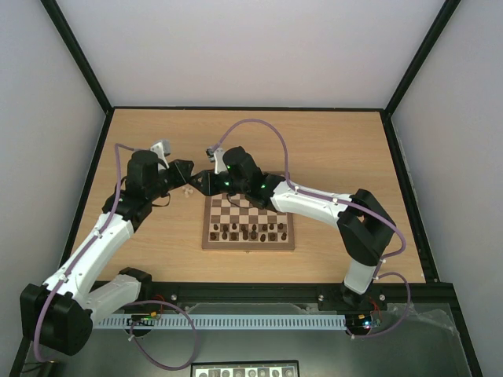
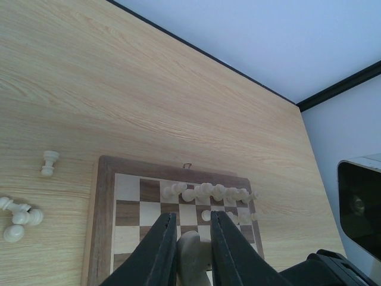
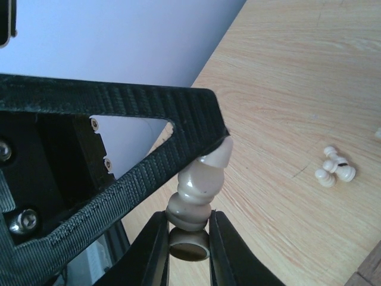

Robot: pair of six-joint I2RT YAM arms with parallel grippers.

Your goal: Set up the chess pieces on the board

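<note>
Over the far-left part of the table, my left gripper (image 1: 189,174) and right gripper (image 1: 196,182) meet tip to tip. Between them are two white chess pieces, one in each gripper. In the right wrist view one piece's base sits between my right fingers, while the other white piece is at the tip of the left gripper. The left wrist view shows that white piece's rounded end (image 2: 191,256) between the left fingers. Both grippers are shut, each on its own piece. The chessboard (image 1: 247,246) has dark pieces (image 1: 244,233) on its near rows; white pieces (image 2: 205,190) line its far edge.
Left of the board, several loose white pieces (image 2: 22,215) lie on the table, with another white piece (image 2: 49,162) standing or lying apart from them. My right arm (image 1: 314,206) crosses above the board, hiding part of it. The right side of the table is bare.
</note>
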